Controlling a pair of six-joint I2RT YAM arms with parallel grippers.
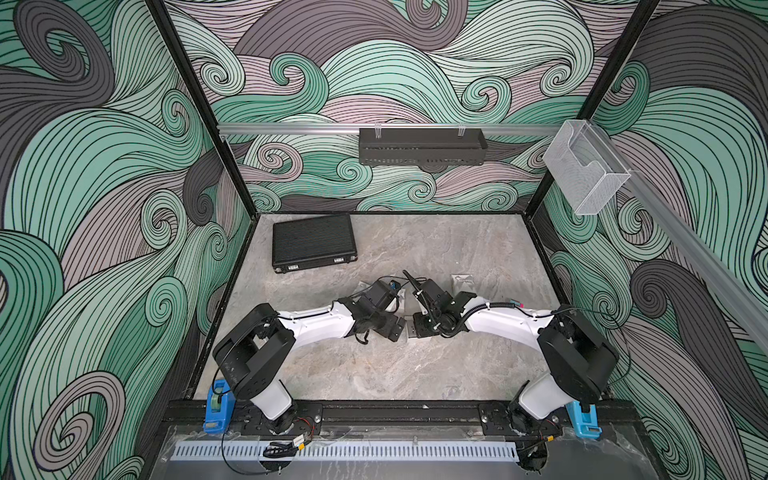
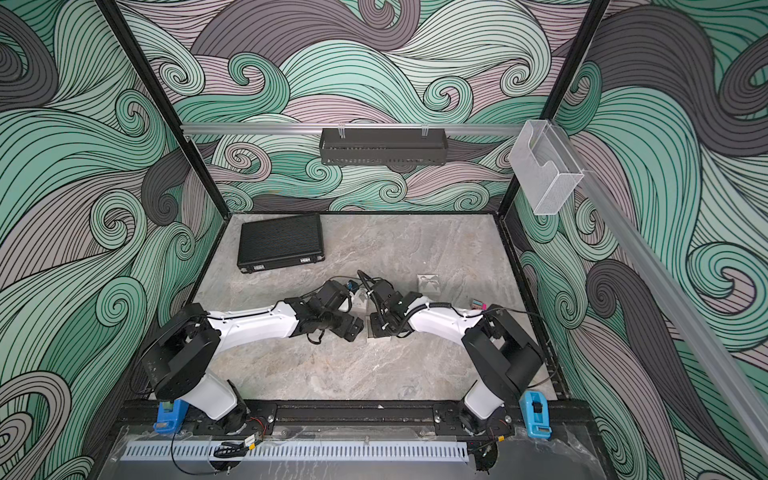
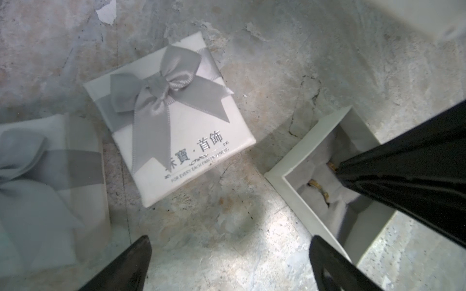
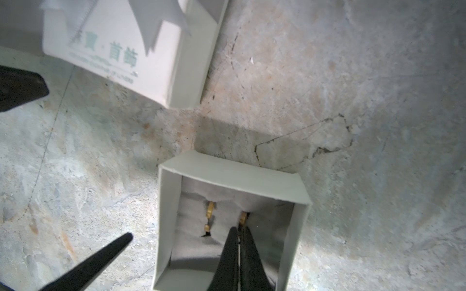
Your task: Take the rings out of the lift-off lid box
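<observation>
The open white box (image 4: 172,213) stands on the table with a grey cushion inside. Two gold rings sit in the cushion's slits: the left ring (image 4: 209,211) is clear of any finger, while the right ring (image 4: 243,219) is at the tips of my right gripper. That gripper is shut, reaching down into the box; whether the ring's edge is pinched cannot be made out. Beside the box, my left gripper is open with nothing between its fingers. The white lid (image 3: 199,131) with a grey bow lies on the table, apart from the box.
Another white bow-tied box (image 3: 87,194) is left of the lid. At the back left lies a black case (image 1: 313,241), and a small gift box rests behind the right arm. Both grippers are close together; the table's front is bare.
</observation>
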